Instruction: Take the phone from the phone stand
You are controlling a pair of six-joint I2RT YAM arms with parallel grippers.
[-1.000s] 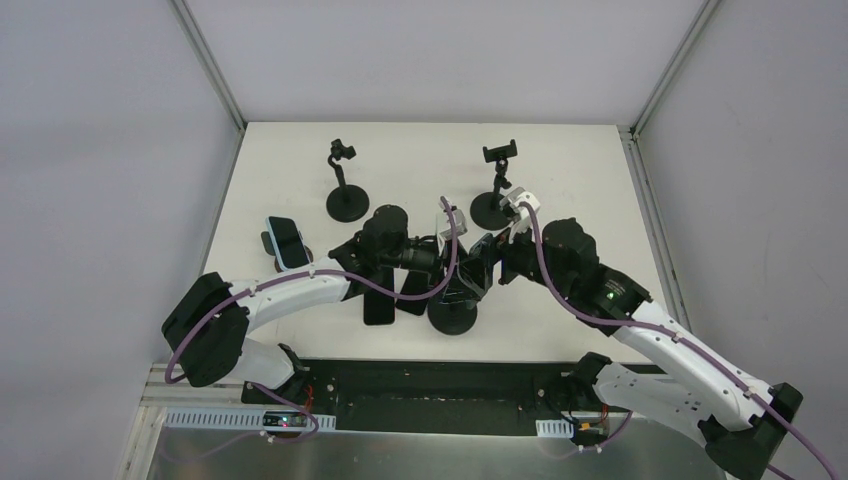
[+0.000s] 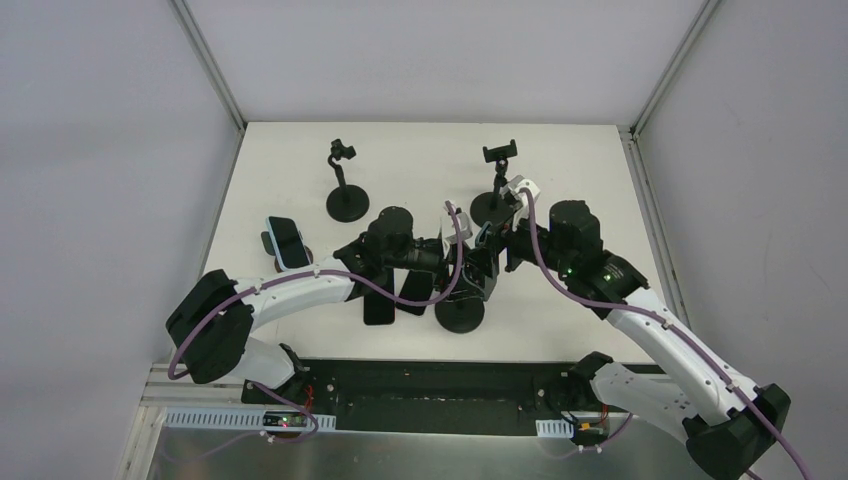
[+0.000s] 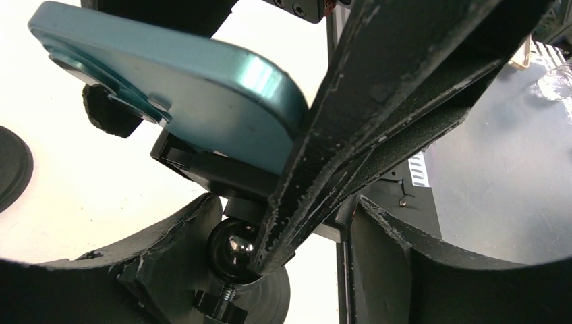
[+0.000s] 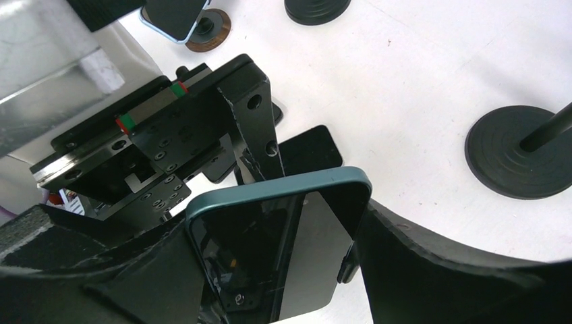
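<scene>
A teal-edged phone [image 4: 270, 243] with a dark glossy screen stands between the fingers of my right gripper, which press on its two side edges. In the left wrist view, the phone's teal back [image 3: 182, 94] sits just above the black clamp [image 3: 209, 169] of the phone stand; whether it is still seated there cannot be told. My left gripper is shut around the stand's neck by the ball joint [image 3: 236, 250]. One right finger [image 3: 378, 115] crosses in front of it. From above, both grippers meet over the stand's round base [image 2: 459, 316].
Two empty stands, one left [image 2: 348, 203] and one right [image 2: 490, 207], are at the back. Another phone [image 2: 288, 243] rests on a stand at far left. Two dark phones [image 2: 379, 305] lie flat by the left gripper. The table's back middle is clear.
My right gripper has shifted slightly toward the back of the table. The left gripper and the stand's base have moved a little to the right.
</scene>
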